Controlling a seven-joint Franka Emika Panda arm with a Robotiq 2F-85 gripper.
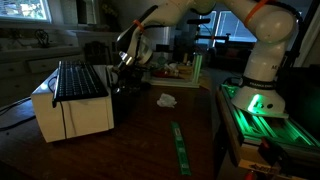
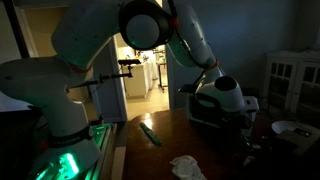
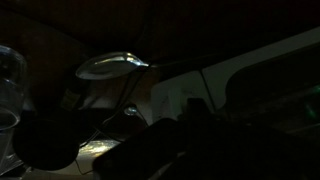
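My gripper (image 1: 125, 77) is low beside the right end of a white box (image 1: 75, 118) with a black ridged top (image 1: 80, 80). In exterior view 2 the arm's white wrist (image 2: 222, 95) reaches down in front of the box, and the fingertips are lost in shadow. The wrist view is very dark. My gripper shows there only as a black outline, shut, with nothing visible between its fingers. A shiny spoon-like metal piece (image 3: 110, 66) lies ahead of it, with a clear glass (image 3: 10, 90) at the left edge.
A green strip (image 1: 180, 148) lies on the brown table near the front. Farther back is a crumpled white cloth (image 1: 166, 101). A pale-edged object with a dark middle (image 3: 280, 80) fills the wrist view's right side.
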